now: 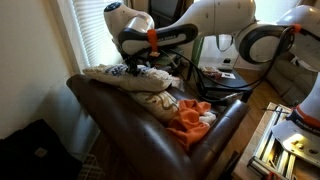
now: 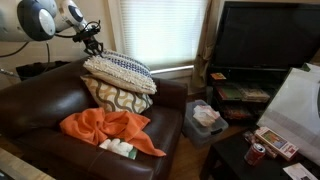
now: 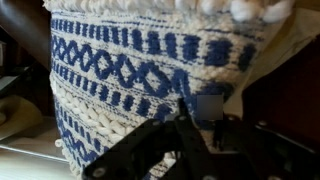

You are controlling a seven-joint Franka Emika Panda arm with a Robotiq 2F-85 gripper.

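A blue-and-white woven pillow (image 2: pixel 124 70) with a knobbly white fringe lies tilted on top of the brown leather couch's back and other pillows. In the wrist view this pillow (image 3: pixel 140 75) fills most of the picture, its blue pattern close to the fingers. My gripper (image 2: pixel 94 47) hangs at the pillow's upper left edge, pointing down. Dark parts of the gripper overlap the fabric in the wrist view; whether any cloth is between the fingers cannot be made out. In exterior view 1 the arm hides most of the gripper.
Beneath lies a tan wavy-patterned pillow (image 2: pixel 118 97). An orange cloth (image 2: pixel 112 130) and a small white-and-green item (image 2: pixel 116 147) rest on the brown couch (image 2: pixel 50 105) seat. A grey bin (image 2: pixel 203 122) stands right of the couch. A window blind (image 2: pixel 158 30) is behind.
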